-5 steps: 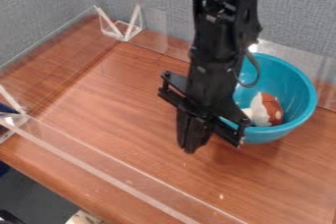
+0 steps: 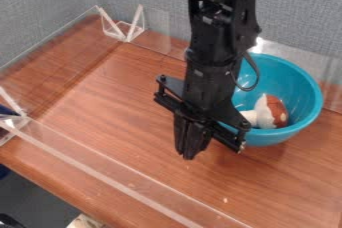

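Observation:
The black robot gripper (image 2: 189, 142) hangs low over the middle of the wooden table (image 2: 107, 162), its fingertips pointing down and shut, with nothing visible between them. Just behind and to the right of it is a turquoise bowl (image 2: 302, 90), partly hidden by the arm, holding a white and orange-brown object (image 2: 273, 112).
A clear plastic bracket (image 2: 123, 29) is at the back left near the grey wall. Dark and white items lie at the left edge. The left and front of the tabletop are mostly clear.
The gripper has shifted very slightly left over the last second; the bowl and its contents look unchanged.

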